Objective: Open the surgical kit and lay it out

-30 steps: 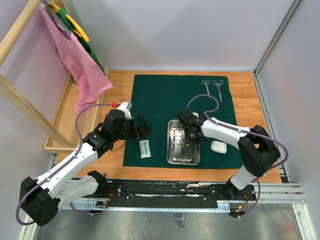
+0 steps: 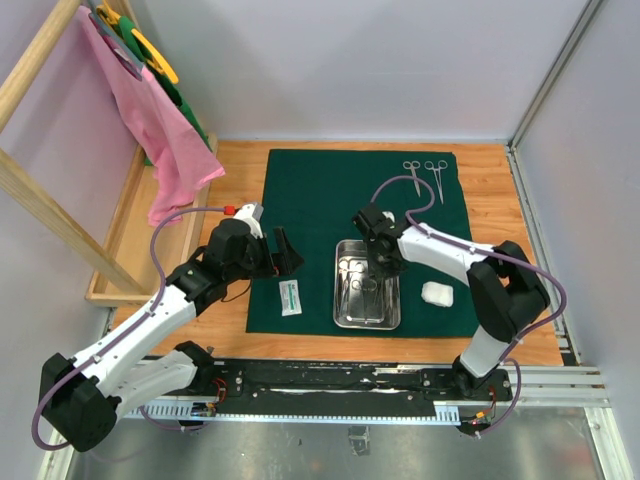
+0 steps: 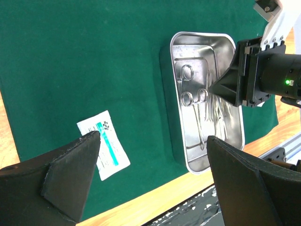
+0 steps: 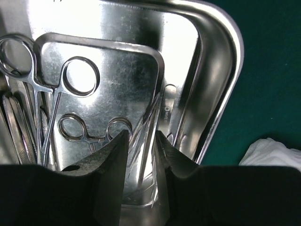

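The metal tray lies on the green cloth, with several steel instruments in it. Low over the tray, my right gripper stands open a little, its fingertips near slim tweezers and a flat handle along the tray's right side. Nothing shows held between its fingers. Ringed scissors-like tools lie to the left of it. Left of the tray, my left gripper is wide open and empty above the cloth. Two ringed instruments, a left one and a right one, rest at the cloth's upper right.
A white packet lies left of the tray, and a white gauze bundle right of it. The cloth's upper left is bare. A wooden rack with pink cloth stands at the far left.
My right gripper has shifted slightly about the tray's upper right part, with its arm's elbow moving a little. The left arm and the laid-out objects look unchanged.
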